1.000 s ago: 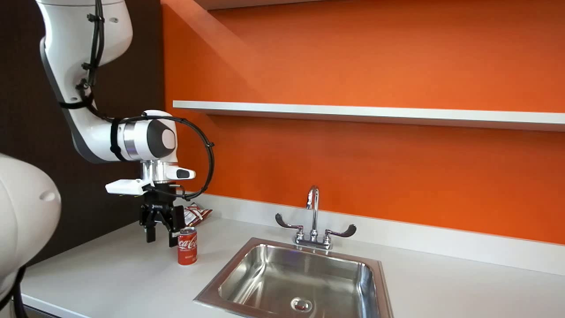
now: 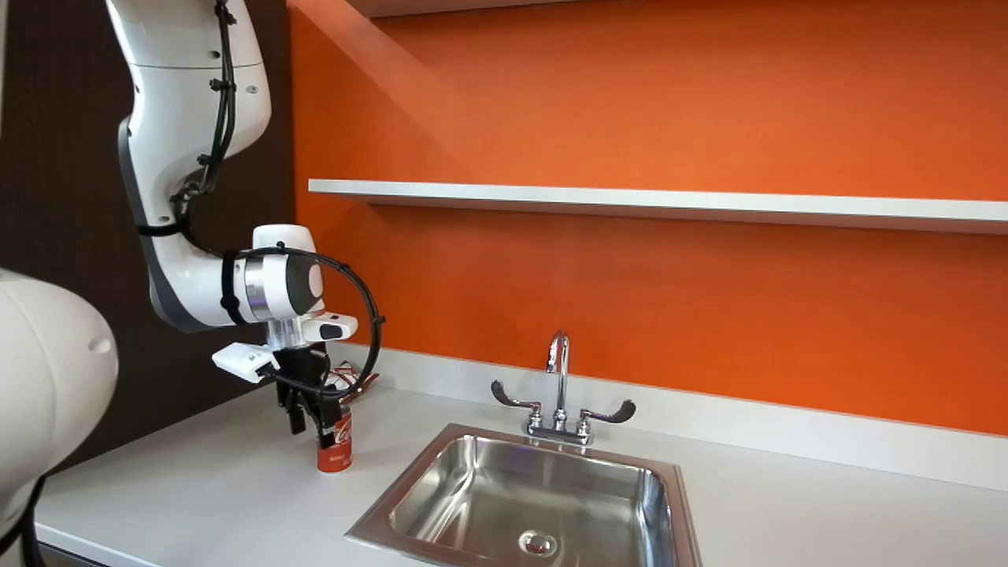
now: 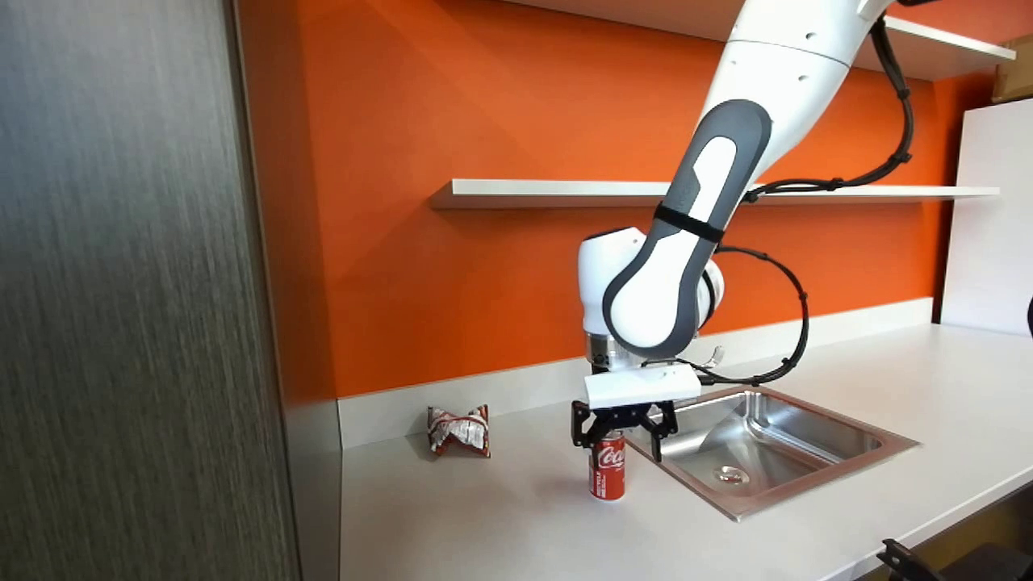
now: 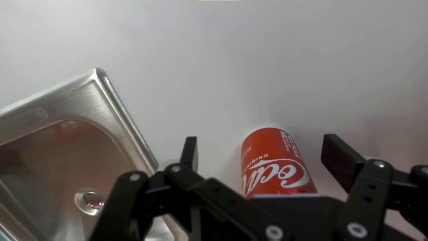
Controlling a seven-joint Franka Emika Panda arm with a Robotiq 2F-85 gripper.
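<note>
A red Coca-Cola can [image 2: 335, 457] stands upright on the counter, left of the sink. My gripper [image 2: 313, 428] is open, pointing down at the can's upper part, and one finger overlaps the can in exterior view 1. Seen from the other side, the can [image 3: 608, 476] shows below the gripper [image 3: 621, 447], between the spread fingers. In the wrist view the can [image 4: 275, 166] lies across the gap of the gripper, with space visible on both sides. Its top is hidden behind the gripper body. Whether any part touches it, I cannot tell.
A steel sink [image 2: 394, 523] with a faucet [image 2: 559, 387] lies right of the can. A shiny red snack bag [image 3: 457, 432] rests near the back wall. Above runs a white shelf [image 2: 652, 198]. Bare counter [image 3: 465, 523] spreads left of the can.
The arm has come down and shifted right in exterior view 1, bringing the gripper from beside the can to overlap it. The can stands in the same place.
</note>
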